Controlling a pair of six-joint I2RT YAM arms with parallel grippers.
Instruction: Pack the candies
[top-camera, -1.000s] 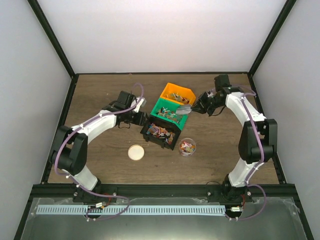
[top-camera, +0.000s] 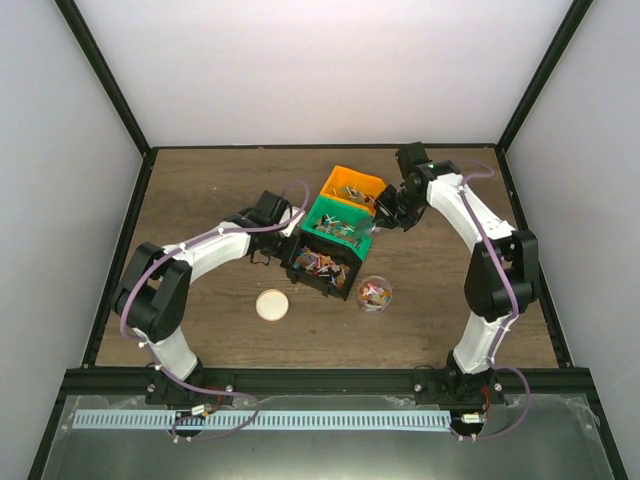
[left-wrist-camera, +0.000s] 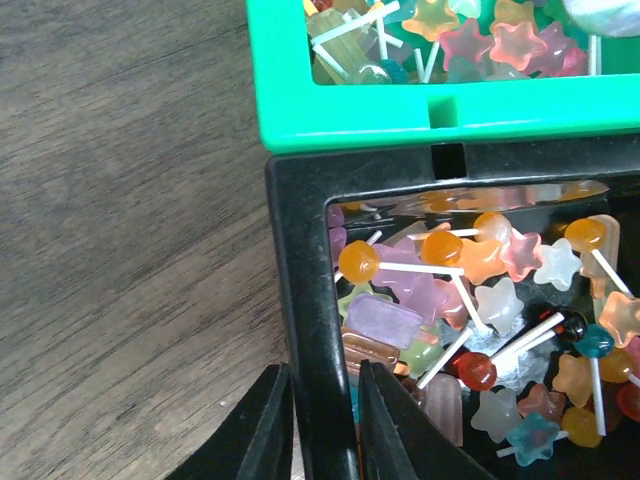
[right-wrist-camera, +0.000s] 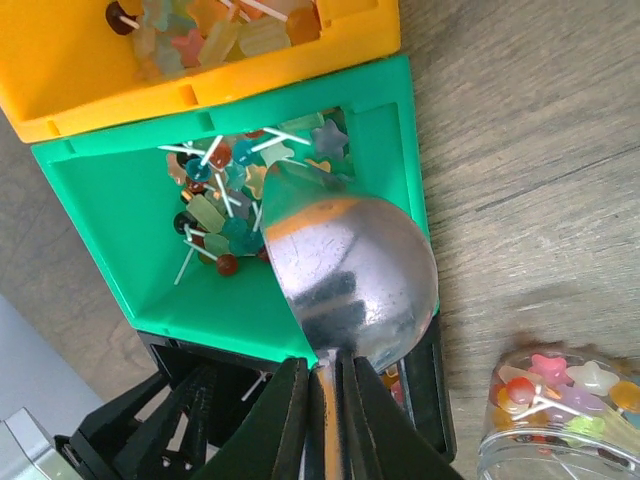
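Straddling the side wall of the black bin, my left gripper is part open, one finger outside and one inside; contact with the wall cannot be made out. My right gripper is shut on the handle of a metal scoop. The scoop's bowl hangs over the right side of the green bin, and no candy shows on its visible face. Star candies and lollipops lie in the black bin. A clear round tub holds some candies.
An orange bin with candies adjoins the green bin at the back. A round cream lid lies on the table left of the tub. The table's front is clear.
My left gripper has moved right and reached the black bin's wall. The right arm has shifted left, bringing the scoop slightly lower over the green bin.
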